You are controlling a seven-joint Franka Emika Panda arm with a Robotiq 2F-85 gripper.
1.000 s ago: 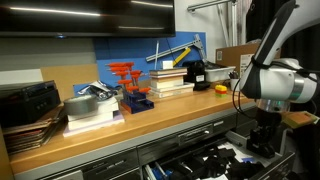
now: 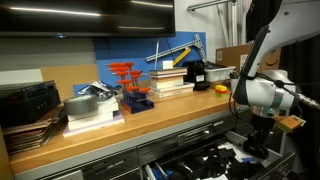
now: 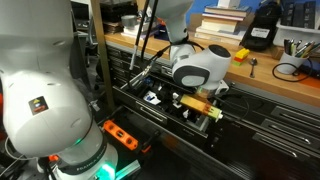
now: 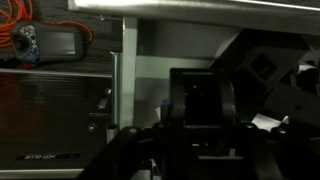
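My gripper reaches down over the open drawer point(image 3: 150, 117) below the workbench. In the wrist view its fingers look close together around something dark, too dim to name. Exterior view 2 has the gripper point(image 3: 215, 120) at the drawer's right side, beneath the white arm. From the other side, the gripper point(image 2: 258, 135) shows small and dark above the right end of the drawer. Several black and white items point(image 3: 152, 98) lie inside the drawer.
Along the wooden bench point(image 2: 150, 122) stand a round grey object on books, red-handled tools in a blue rack and stacked books point(image 2: 170, 82). A grey device point(image 4: 58, 43) with orange cable lies left in the wrist view. The drawer's metal edge point(image 4: 215, 12) runs across the top.
The arm's wrist and the gripper have shifted slightly to the left in exterior view 1. The drawer and the bench items look unmoved.
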